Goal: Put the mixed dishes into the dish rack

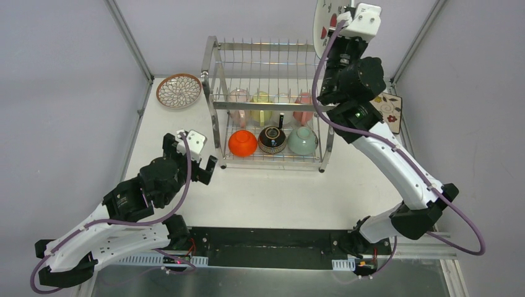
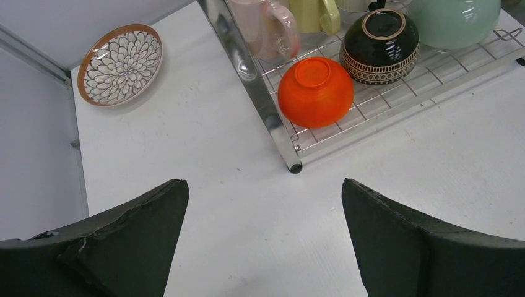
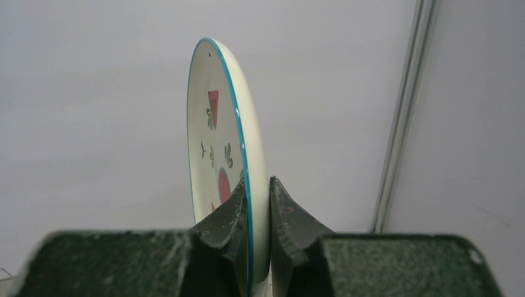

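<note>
My right gripper is shut on the edge of a white plate with watermelon print and blue rim, held upright and raised at the top right of the dish rack in the top view. The rack's lower tier holds orange, black and green bowls, with mugs behind. Its upper slots show empty. My left gripper stands open over the table, front left of the rack, nothing between its fingers. A flower-patterned plate lies left of the rack.
A square floral plate lies right of the rack, partly hidden by my right arm. The table is clear in front of the rack. Walls close in at the back and sides.
</note>
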